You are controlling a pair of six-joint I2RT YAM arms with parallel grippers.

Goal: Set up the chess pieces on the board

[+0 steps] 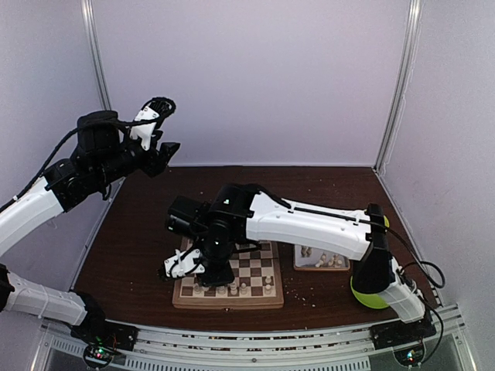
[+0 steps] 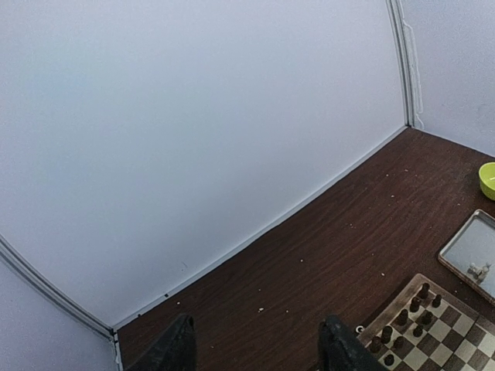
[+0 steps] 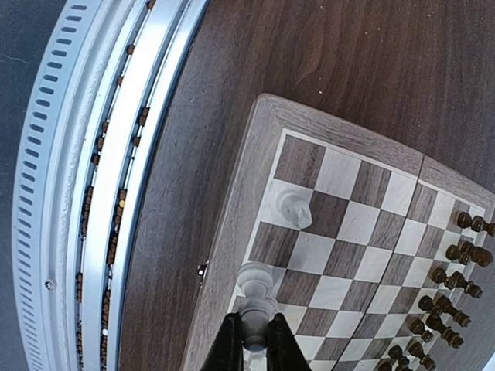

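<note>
The chessboard (image 1: 274,297) lies at the front of the table, white pieces along its near side. In the right wrist view my right gripper is shut on a white chess piece (image 3: 255,309) over the near edge. A lone white piece (image 3: 294,209) stands nearby, and dark pieces (image 3: 468,255) fill the far side. My left gripper is raised high at the left, fingers apart with nothing between them; the dark pieces also show in its view.
A metal tray (image 1: 321,263) with loose pieces is right of the board. A green bowl (image 1: 367,297) sits at the front right, partly behind the right arm. The table's back left is bare.
</note>
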